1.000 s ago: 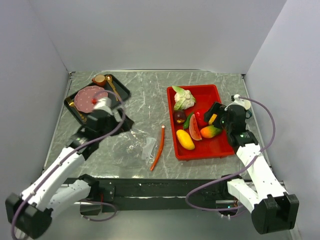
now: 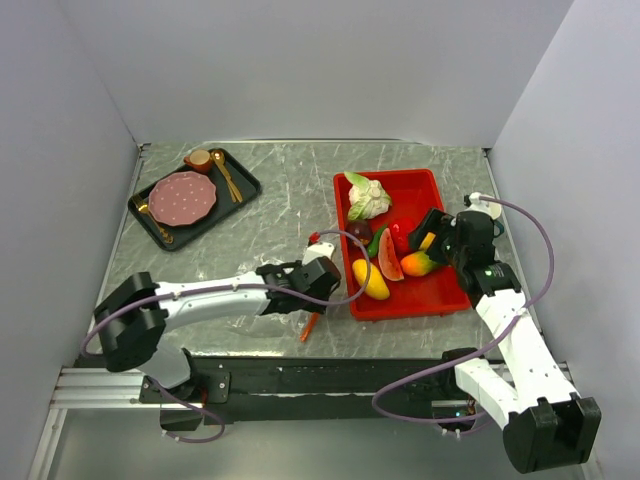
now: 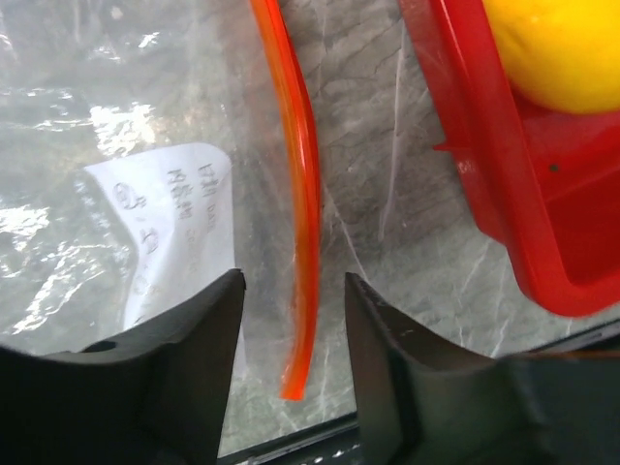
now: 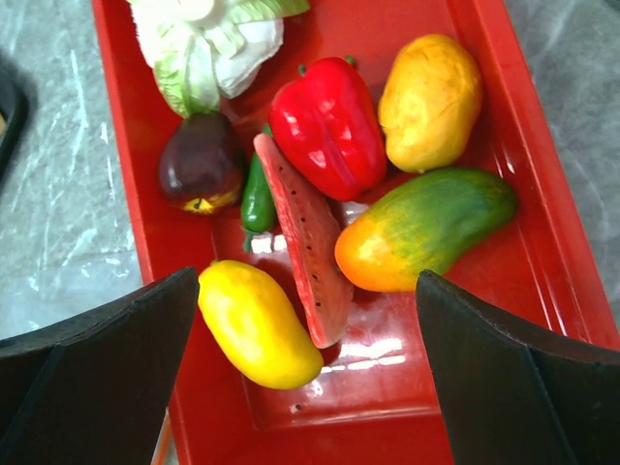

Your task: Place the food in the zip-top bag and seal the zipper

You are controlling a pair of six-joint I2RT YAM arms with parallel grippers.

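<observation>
The clear zip top bag (image 3: 136,107) lies flat on the marble counter with a white label and an orange zipper edge (image 3: 300,184). My left gripper is over that edge, its fingers apart, nothing visibly held. My right gripper hangs open above the red tray holding the food: a yellow mango (image 4: 257,325), watermelon slice (image 4: 305,242), papaya (image 4: 426,228), red pepper (image 4: 329,126), green pepper (image 4: 257,199), dark round fruit (image 4: 199,160), cauliflower (image 4: 218,44) and another yellow fruit (image 4: 431,102).
The red tray (image 2: 440,295) sits right of the bag, close to the orange edge. A dark tray (image 2: 245,195) with a pink plate, cup and gold cutlery is at the back left. The counter's back middle is clear.
My left arm has swung from near the dark tray toward the front middle, over the bag's orange edge. The right arm is almost unchanged.
</observation>
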